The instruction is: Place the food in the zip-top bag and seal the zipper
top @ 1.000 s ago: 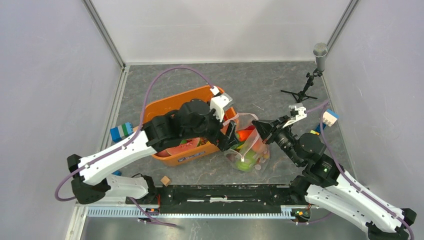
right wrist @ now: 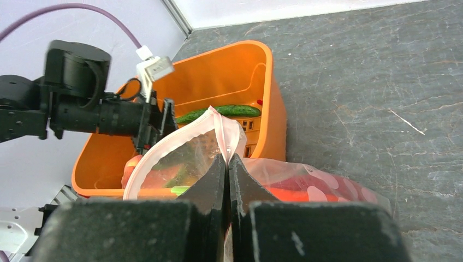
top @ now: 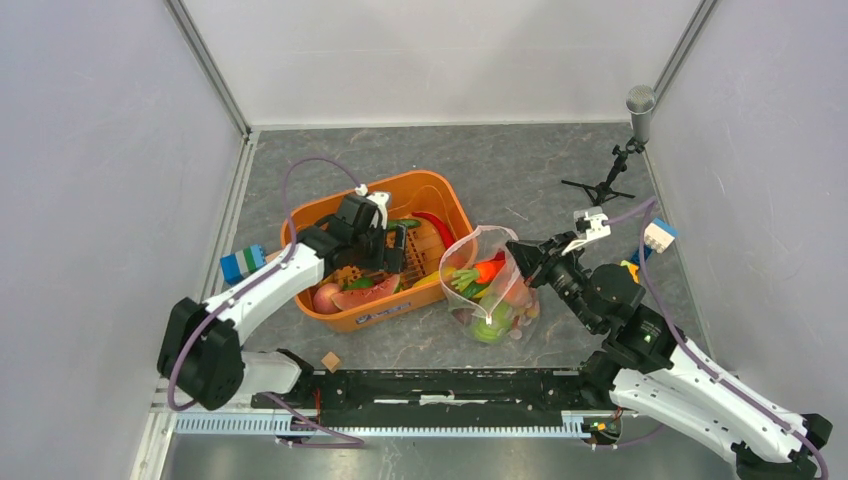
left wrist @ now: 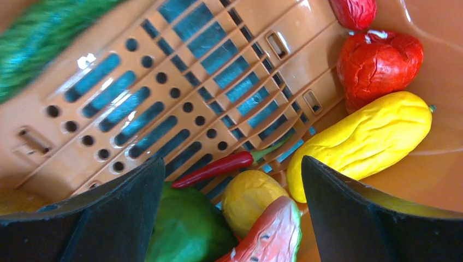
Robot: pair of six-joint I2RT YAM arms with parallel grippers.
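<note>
A clear zip top bag (top: 487, 307) stands open to the right of the basket, with a carrot (top: 489, 270) and other toy food inside. My right gripper is shut on the pale rim of the bag (right wrist: 219, 131). Down in the orange basket (top: 427, 184), my left gripper stands open with no food clasped. Between and ahead of its fingers lie a small red chili (left wrist: 221, 167), a round yellow piece (left wrist: 250, 196), a green pepper (left wrist: 188, 224) and a watermelon slice (left wrist: 270, 234). A long yellow vegetable (left wrist: 366, 139) lies by the right finger.
A cucumber (right wrist: 229, 111), a large red chili (top: 435, 228) and a red tomato-like piece (left wrist: 379, 63) also lie in the basket. A microphone on a tripod (top: 610, 172) stands at the back right. Grey table (top: 510, 180) is clear behind the bag.
From beside the bag's mouth, my left gripper has moved left and down into the basket. The right gripper has barely shifted and stays at the bag rim.
</note>
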